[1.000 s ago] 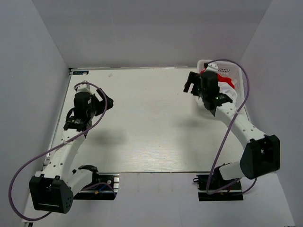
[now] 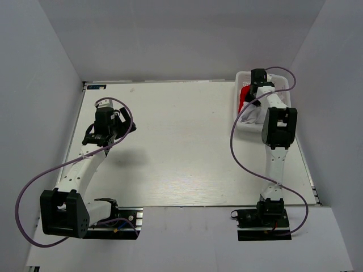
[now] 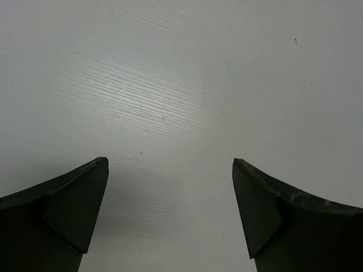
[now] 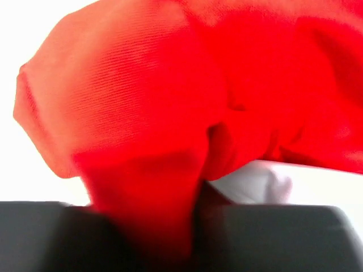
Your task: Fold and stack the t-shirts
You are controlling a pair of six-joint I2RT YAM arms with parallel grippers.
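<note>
A red t shirt (image 2: pixel 244 97) and white cloth (image 2: pixel 251 115) lie in the white basket (image 2: pixel 242 76) at the back right. My right gripper reaches down into that basket. In the right wrist view, a bunched fold of the red shirt (image 4: pixel 153 107) runs down between its dark fingers, which stand part way apart; whether they pinch it I cannot tell. A bit of white cloth (image 4: pixel 255 184) shows behind. My left gripper is open above the bare table at the left, with nothing between its fingers.
The white table (image 2: pixel 176 141) is clear across the middle, with no shirt on it. A purple cable (image 2: pixel 232 141) loops beside the right arm, another (image 2: pixel 62 164) along the left. Grey walls border the table at the back and sides.
My right gripper has moved from over the table left of the basket down into it, its fingers now around red cloth. The left arm shifted slightly.
</note>
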